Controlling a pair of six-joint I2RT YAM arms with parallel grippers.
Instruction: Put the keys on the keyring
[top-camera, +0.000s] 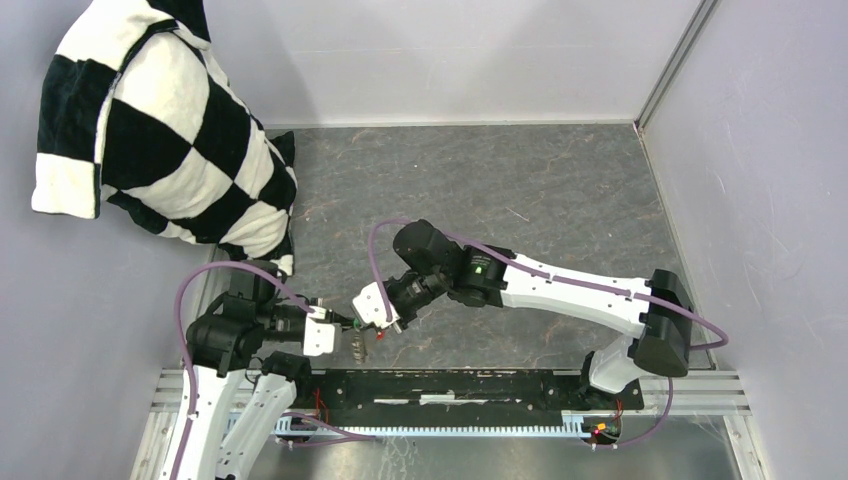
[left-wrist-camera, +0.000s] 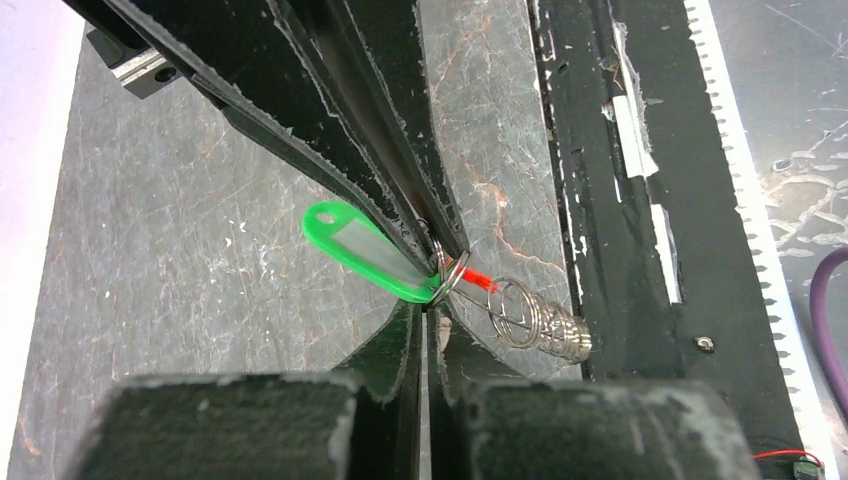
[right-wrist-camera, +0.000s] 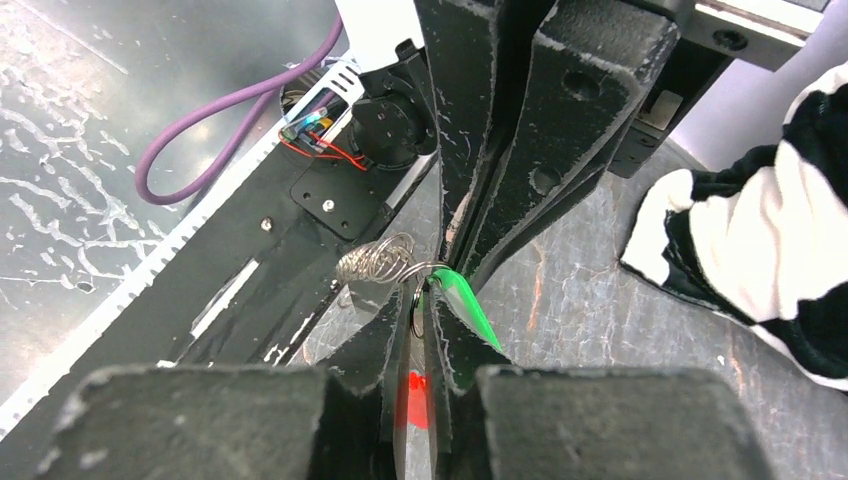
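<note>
My left gripper is shut at the metal keyring (left-wrist-camera: 455, 278), with a green key tag (left-wrist-camera: 350, 240) beside it and a red tag (left-wrist-camera: 478, 280) behind. A coiled bunch of metal rings (left-wrist-camera: 560, 330) hangs to the right in the left wrist view. My right gripper meets the left one at the keyring, coming from above in that view; its fingertips are close together around the keyring, and whether they grip it is unclear. The keys themselves are hard to make out.
A checkered cushion (top-camera: 170, 150) lies at the left. The grey floor (top-camera: 470, 180) is clear toward the back. A black rail strip (top-camera: 470, 390) runs along the front edge, and walls border the sides.
</note>
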